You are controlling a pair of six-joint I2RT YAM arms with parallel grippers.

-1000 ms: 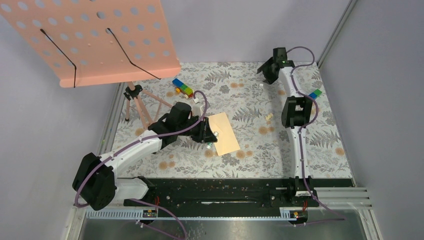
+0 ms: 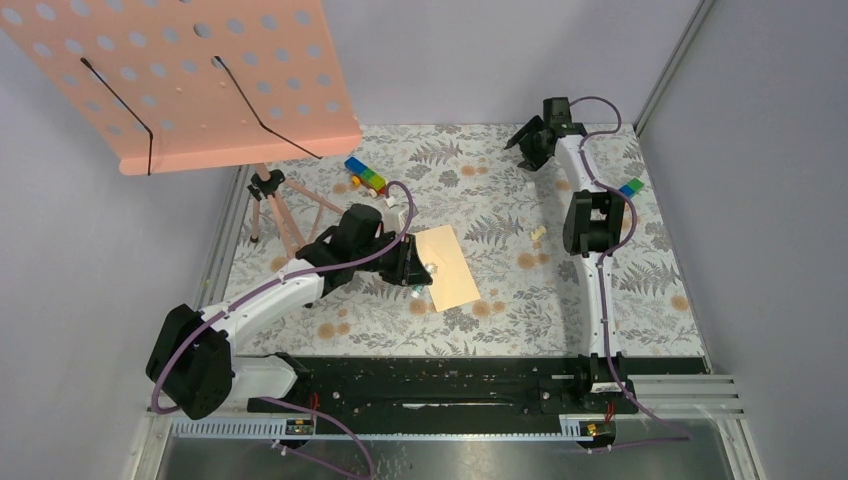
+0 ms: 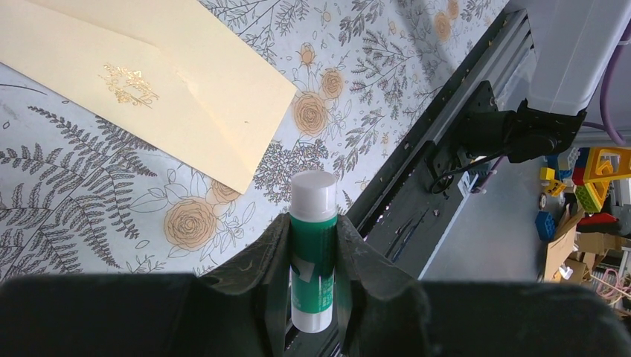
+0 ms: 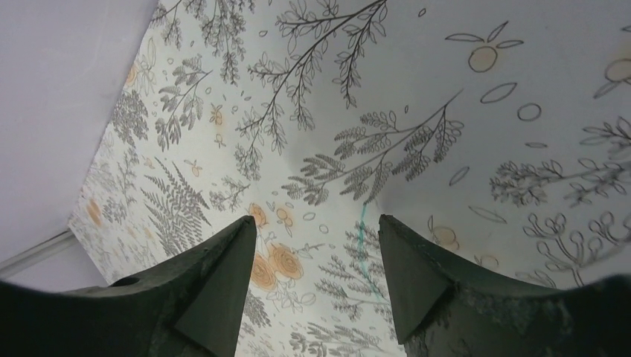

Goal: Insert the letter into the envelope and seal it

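A cream envelope (image 3: 223, 89) with a gold print lies flat on the table; overlapping paper edges show on it, and I cannot pick out a separate letter. My left gripper is shut on a green glue stick (image 3: 312, 256) with a white top, held upright in the left wrist view. From above, this gripper hangs at the left edge of the envelope (image 2: 452, 270). My right gripper stands open low over the patterned cloth near the back edge, nothing between its fingers. A thin teal streak (image 4: 362, 242) shows on the cloth below it.
Toy blocks on wheels (image 2: 366, 175) stand at the back left, beside a tripod (image 2: 285, 210). Blue and green blocks (image 2: 631, 187) lie near the right arm. A small yellowish piece (image 2: 538, 233) sits mid-table. Free cloth lies right of the envelope.
My right gripper has shifted slightly left and toward the front. A small white thing beside it a second ago no longer shows clearly. The left arm has barely moved; the envelope lies unmoved.
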